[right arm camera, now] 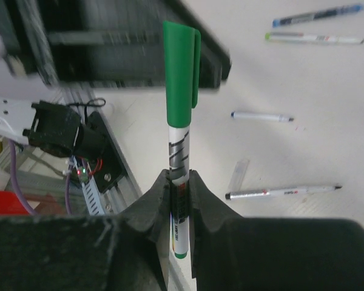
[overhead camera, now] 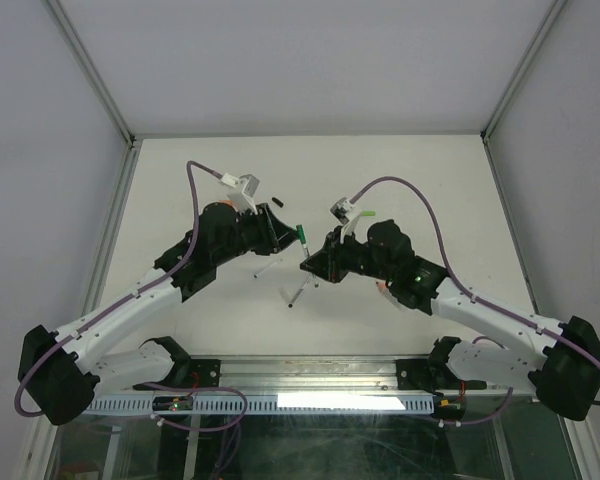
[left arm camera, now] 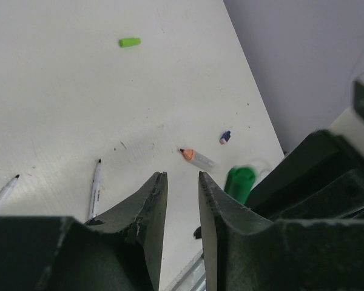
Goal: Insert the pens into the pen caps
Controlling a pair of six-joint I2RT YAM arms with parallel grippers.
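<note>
My right gripper is shut on a white-bodied pen [right arm camera: 180, 145], its green cap [right arm camera: 179, 73] pointing up. In the top view this green cap [overhead camera: 301, 234] stands close beside the tips of my left gripper [overhead camera: 292, 239]. From the left wrist, the left gripper shows a gap between its fingers, and nothing held can be made out there. The blurred green cap [left arm camera: 239, 182] appears to the right of those fingers. Loose pens on the table include a white one [left arm camera: 94, 189] and a longer one [right arm camera: 285, 191].
A loose green cap [left arm camera: 130, 42], a small blue piece [left arm camera: 225, 137] and a short orange-tipped marker [left arm camera: 199, 159] lie apart. More pens, one blue [right arm camera: 320, 14] and one green-ended [right arm camera: 315, 38], rest on the table. Its far part is mostly clear.
</note>
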